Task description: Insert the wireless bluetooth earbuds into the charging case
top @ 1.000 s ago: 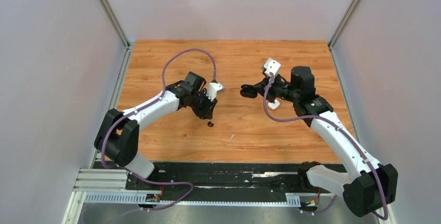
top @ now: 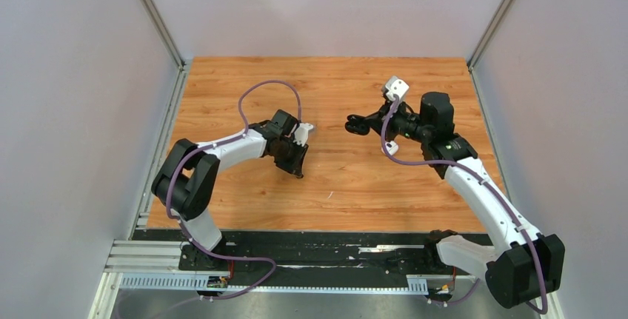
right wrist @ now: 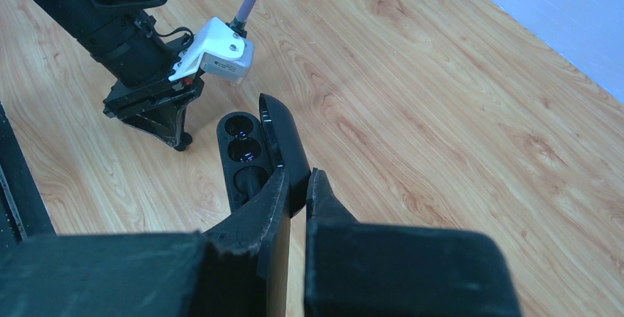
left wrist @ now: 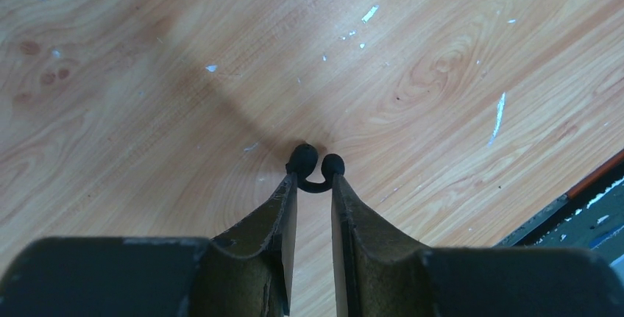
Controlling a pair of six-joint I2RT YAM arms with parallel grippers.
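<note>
The black earbuds (left wrist: 302, 159), a small joined pair, are at my left gripper's fingertips (left wrist: 315, 184), low over the wood. Those fingers stand close with a narrow gap; whether they grip the earbuds is unclear. My right gripper is shut on the black charging case (right wrist: 287, 133), held aloft with its lid up and its round wells visible. In the top view the case (top: 357, 125) is right of centre, up and right of the left gripper (top: 299, 173).
A small white object (top: 389, 148) lies beneath the right arm. The wooden table (top: 333, 82) is otherwise mostly clear, with a dark strip (top: 333, 241) along its front edge.
My left gripper has moved down to the earbuds, covering them in the top view. My right gripper and the case have shifted slightly to the right and upward in the top view.
</note>
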